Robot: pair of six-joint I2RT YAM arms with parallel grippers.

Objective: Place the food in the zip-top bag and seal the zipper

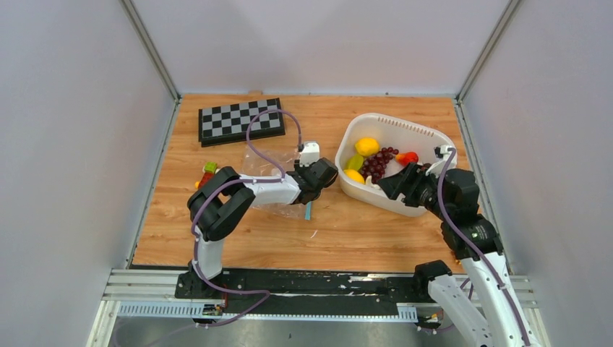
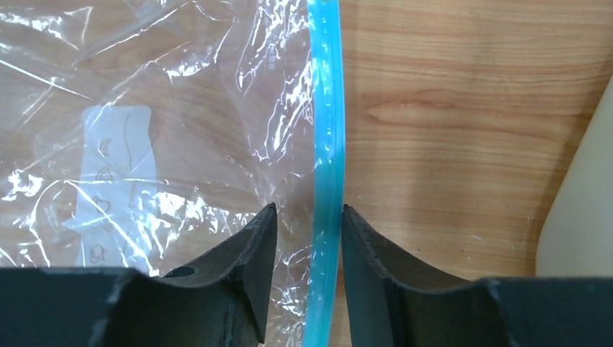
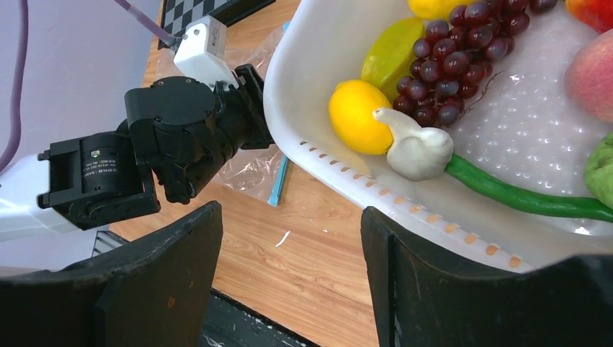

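A clear zip top bag (image 2: 181, 87) lies flat on the wood, its blue zipper strip (image 2: 325, 130) running lengthwise in the left wrist view. My left gripper is part open over that strip, one finger at each side; whether it touches is unclear. The white tub (image 1: 390, 126) holds the food: lemons (image 3: 361, 116), grapes (image 3: 455, 65), a yellow fruit (image 3: 390, 54), garlic (image 3: 423, 152), a peach (image 3: 593, 76) and more. My right gripper stands open above the tub's near side, nothing between its fingers.
A chessboard (image 1: 241, 120) lies at the back left, a small toy (image 1: 207, 172) at the left behind the left arm. The front strip of table is clear.
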